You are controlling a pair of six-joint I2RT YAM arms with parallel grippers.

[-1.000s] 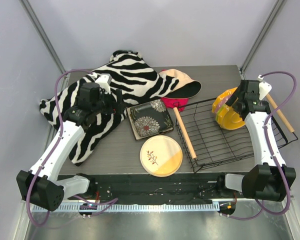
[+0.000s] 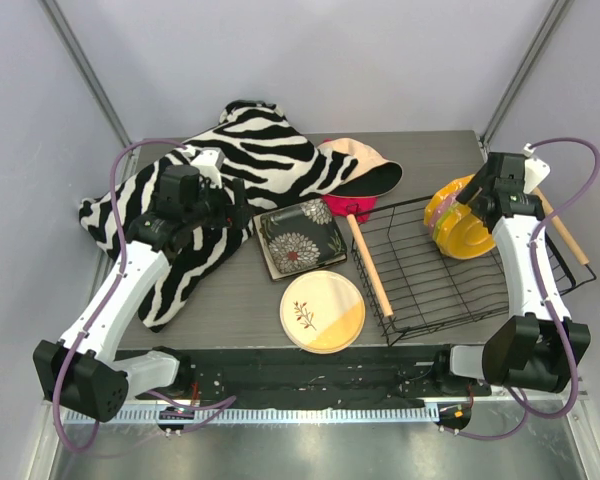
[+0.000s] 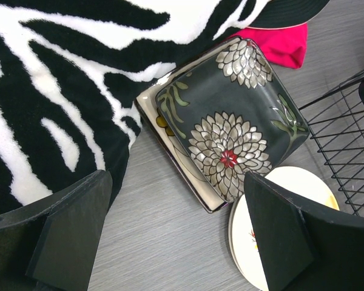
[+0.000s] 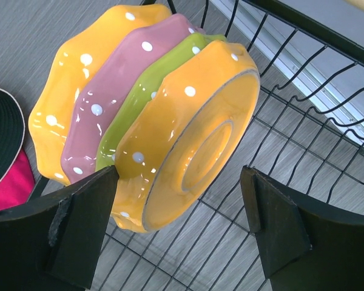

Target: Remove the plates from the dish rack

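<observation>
Scalloped, dotted plates stand tilted in the black wire rack [image 2: 430, 300]: yellow, pink [image 4: 85, 121], green [image 4: 127, 109] and a front yellow one [image 4: 200, 145]. My right gripper is open above them, its fingers either side of the front yellow plate's edge in its wrist view; contact cannot be judged. Left of the rack lie a round cream plate [image 2: 321, 312] and dark square floral plates [image 2: 300, 240]. My left gripper hangs open over the left side, nothing between its fingers.
A zebra-striped blanket [image 2: 250, 150] covers the back left. A cap [image 2: 360, 165] and red cloth [image 2: 345, 205] lie behind the square plates. Bare table shows left of the round plate.
My right arm has shifted slightly upward in the top view over the plates. My left arm is still.
</observation>
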